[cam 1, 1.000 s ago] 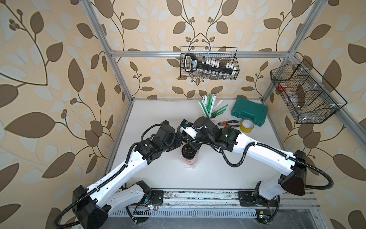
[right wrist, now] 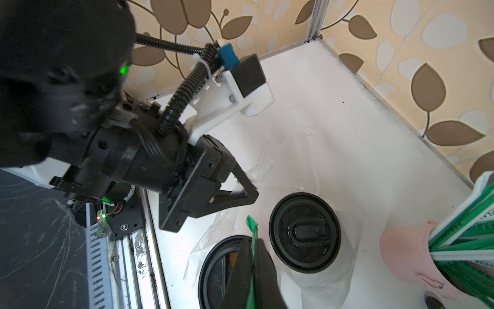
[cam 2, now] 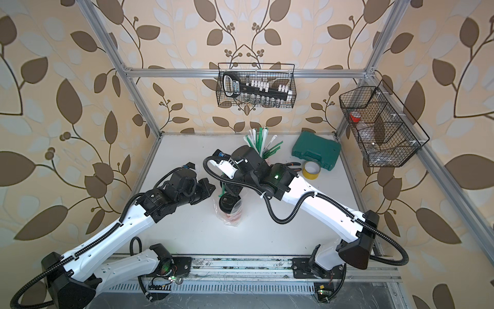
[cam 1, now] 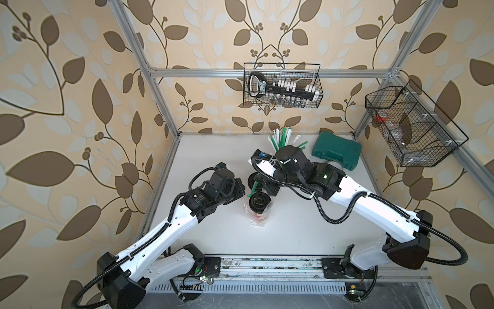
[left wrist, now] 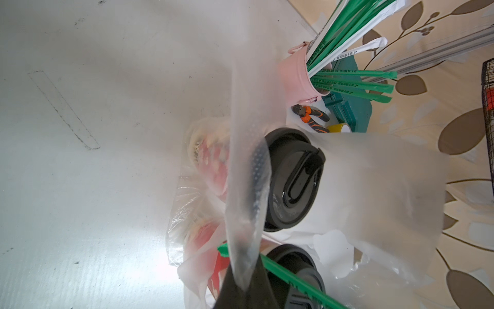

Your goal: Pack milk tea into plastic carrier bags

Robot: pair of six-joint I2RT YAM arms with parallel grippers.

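Two cups with black lids stand side by side in a clear plastic bag [cam 1: 258,220]. The right wrist view shows the far cup's lid [right wrist: 304,232] whole and the near cup's lid [right wrist: 216,267] partly behind my right fingers. My right gripper is shut on a green-wrapped straw [right wrist: 251,225], its tip poking out over the gap between the lids. In the left wrist view this straw [left wrist: 293,280] slants across the near lid. My left gripper is shut on the edge of the bag's film [left wrist: 246,216], at the left side of the cups.
Behind the cups stands a pink bucket [right wrist: 406,252] of green and white straws. Pliers [left wrist: 311,117], a yellow tape roll [cam 2: 310,170] and a green case [cam 1: 337,149] lie at the back right. Bare table lies to the left and front.
My right arm has moved to the right and slightly back, and the green straw shows between the lids. The front lid has shifted slightly right. My left arm stays nearly still.
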